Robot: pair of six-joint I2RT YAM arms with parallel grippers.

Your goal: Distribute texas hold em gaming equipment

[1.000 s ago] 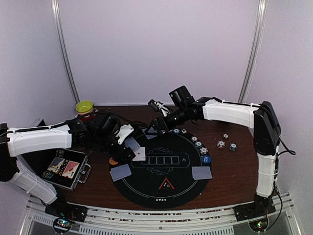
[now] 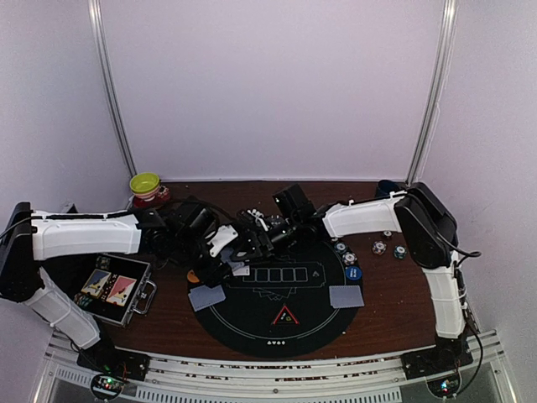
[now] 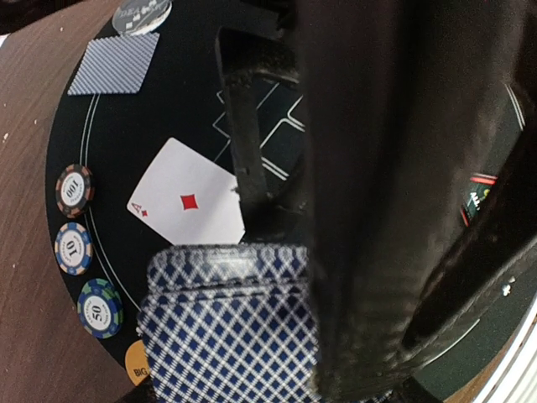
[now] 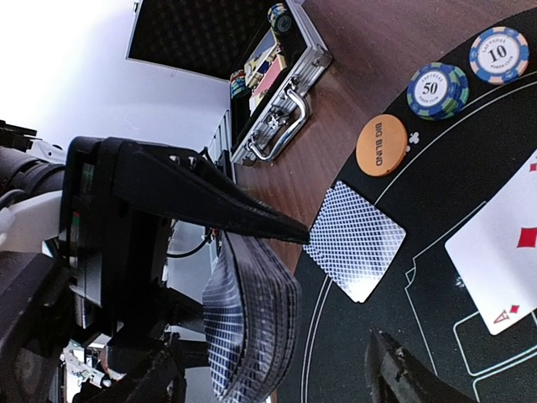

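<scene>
My left gripper (image 2: pixel 221 262) is shut on a blue-checked card deck (image 3: pixel 231 336) above the mat's left side. In the right wrist view the deck (image 4: pixel 249 323) tilts between the left fingers. My right gripper is open close to the deck, with nothing clearly between its fingertips. Its dark fingers (image 3: pixel 252 151) cross the left wrist view. The ace of diamonds (image 3: pixel 189 201) lies face up on the black poker mat (image 2: pixel 268 336). Face-down cards lie by the big blind disc (image 4: pixel 382 145), at the mat's right (image 2: pixel 346 296), and near a silver disc (image 3: pixel 143 14).
Several chips line the mat's edge, among them a green-blue 50 chip (image 3: pixel 100 308). An open silver case (image 2: pixel 117 290) stands at the left. Loose chips (image 2: pixel 379 248) lie on the table's right. Yellow and red bowls (image 2: pixel 145 185) stand at the back left.
The right arm has swung left from the mat's far edge toward the left gripper and its deck. The left gripper has shifted a little right. The cards on the mat stayed put.
</scene>
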